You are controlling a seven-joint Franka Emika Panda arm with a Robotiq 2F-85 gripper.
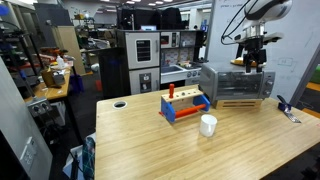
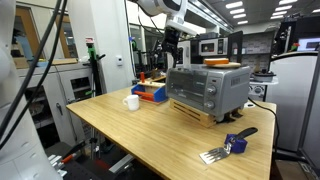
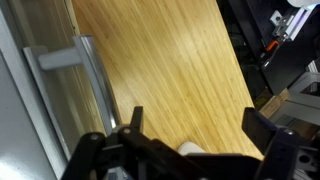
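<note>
My gripper is open, its two dark fingers wide apart with nothing between them in the wrist view. It hangs in front of the upper part of a silver toaster oven [image 2: 212, 91]. The oven's bar handle [image 3: 98, 85] runs along the left of the wrist view, close to the left finger and outside the gap. In exterior view 1 the arm partly covers the oven's front. A white mug [image 1: 208, 125] stands upright on the table, apart from the gripper.
The oven rests on a wooden stand [image 1: 238, 103]. A blue rack [image 1: 184, 106] with a red-topped item is beside it. A spatula [image 2: 214, 155] and a dark blue object [image 2: 236, 144] lie near the oven. An orange-rimmed dish [image 2: 217, 62] sits on top. The wooden table's front is clear.
</note>
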